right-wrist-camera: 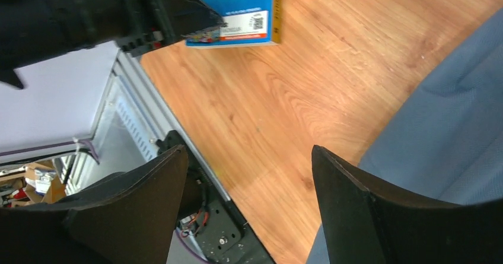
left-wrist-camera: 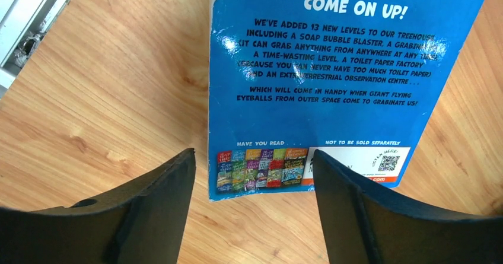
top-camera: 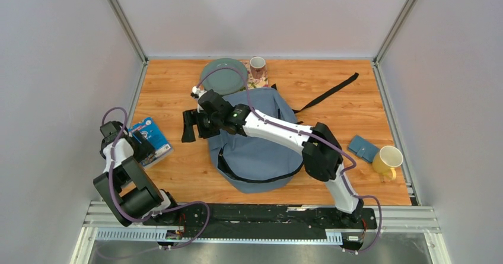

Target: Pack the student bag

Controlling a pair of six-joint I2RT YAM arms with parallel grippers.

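A blue book lies back cover up at the left side of the table. Over its lower end is my left gripper, open, its fingers apart; the right finger overlaps the white panel beside the strip of small pictures on the cover. The blue-grey bag lies flat in the middle, its black-edged mouth toward the front. Stretched across the bag, my right arm partly hides it. My right gripper is just past the bag's left side, open and empty in the right wrist view, with the blue book well ahead of it.
A green plate and a white mug stand on a floral item at the back. At the right are a small blue pouch and a yellow mug. Bare table separates book and bag.
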